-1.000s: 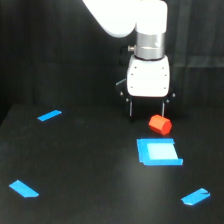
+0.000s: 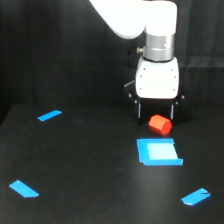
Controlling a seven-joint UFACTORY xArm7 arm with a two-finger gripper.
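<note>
A small red block (image 2: 160,125) lies on the black table, just behind a white square (image 2: 162,151) edged with blue tape. Above the block hangs the white arm with its gripper (image 2: 156,114) pointing down. Its dark fingers stand apart, one to each side of the block's upper part as seen from here. The fingertips are hard to make out against the black background, and whether they touch the block cannot be seen.
Strips of blue tape lie at the back left (image 2: 49,115), front left (image 2: 23,188) and front right (image 2: 195,197). The table's left and middle (image 2: 80,150) are clear. A dark curtain hangs behind.
My gripper has moved to the right and slightly down, and is now more nearly over the red block. The block and the white square have not moved.
</note>
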